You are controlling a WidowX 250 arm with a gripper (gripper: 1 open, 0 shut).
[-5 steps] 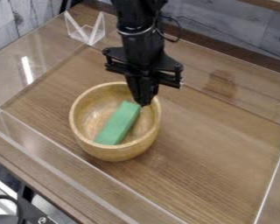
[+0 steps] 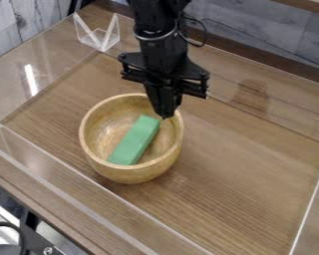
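A round wooden bowl (image 2: 108,163) sits on the left-middle of the wooden table, holding a green block (image 2: 133,140) that lies lengthwise inside it. My black gripper (image 2: 163,112) points down just over the bowl's back right rim, above and behind the block's upper end. Its fingers look shut, with nothing visible between them; whether they touch the rim cannot be told.
The table (image 2: 249,174) is bare to the right of the bowl and in front of it. Cables lie at the far left edge and lower left corner, off the tabletop.
The gripper has risen very slightly compared with a second ago. The bowl and block have not moved.
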